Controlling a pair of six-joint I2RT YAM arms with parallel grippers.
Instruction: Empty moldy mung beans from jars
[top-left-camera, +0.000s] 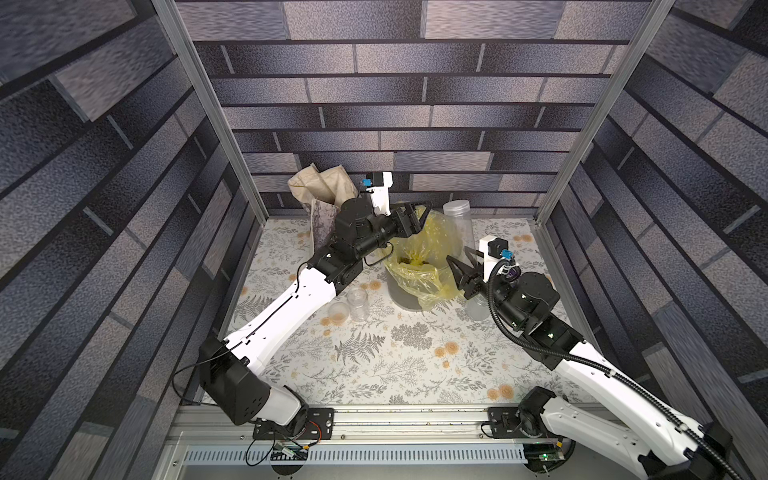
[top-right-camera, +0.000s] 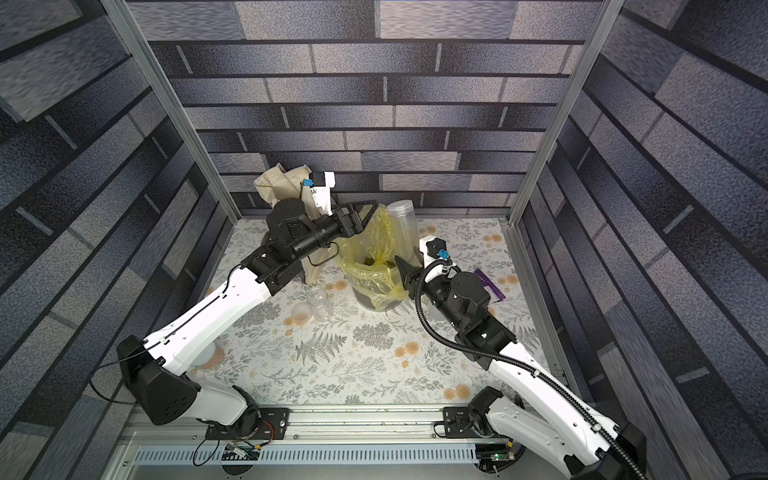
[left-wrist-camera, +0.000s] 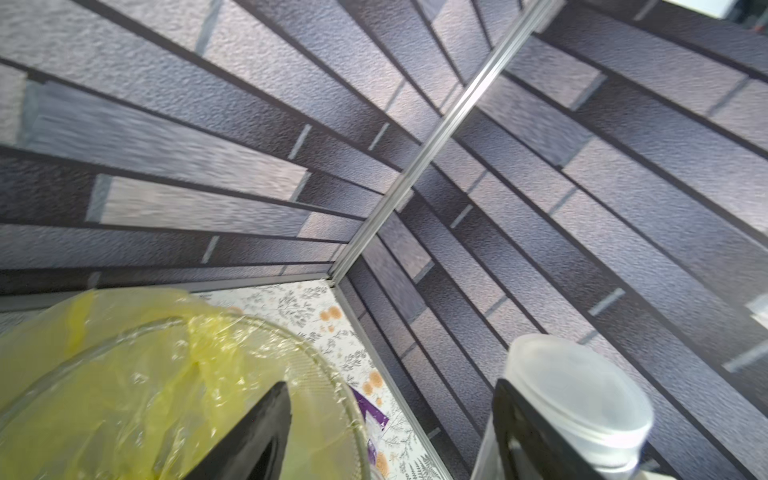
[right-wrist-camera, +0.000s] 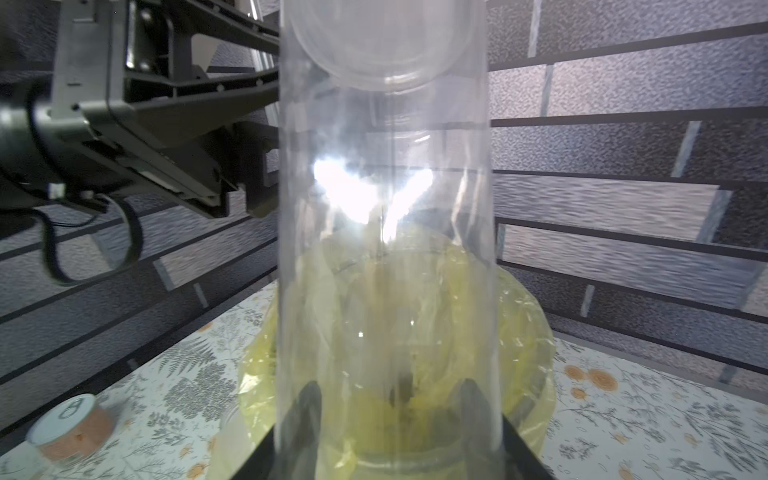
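Observation:
A tall clear jar (right-wrist-camera: 388, 184) with a whitish lid (top-left-camera: 457, 206) stands roughly upright in my right gripper, which is shut on it. Through its wall I make out no beans. Behind it, a round bin lined with a yellow bag (top-left-camera: 412, 280) has its mouth spread open; dark matter shows inside. My left gripper is open and empty, above the left back part of the bin. In the left wrist view the jar's lid (left-wrist-camera: 580, 400) appears beyond the right-hand finger, apart from the grip. The jar's lower end is hidden in the top views.
Two small clear containers (top-right-camera: 319, 304) (top-right-camera: 301, 313) lie left of the bin. A beige cloth bag (top-left-camera: 324, 188) stands at the back left, a purple object (top-right-camera: 489, 285) on the right. A lidded tub (right-wrist-camera: 72, 426) sits at the front left. The front middle is clear.

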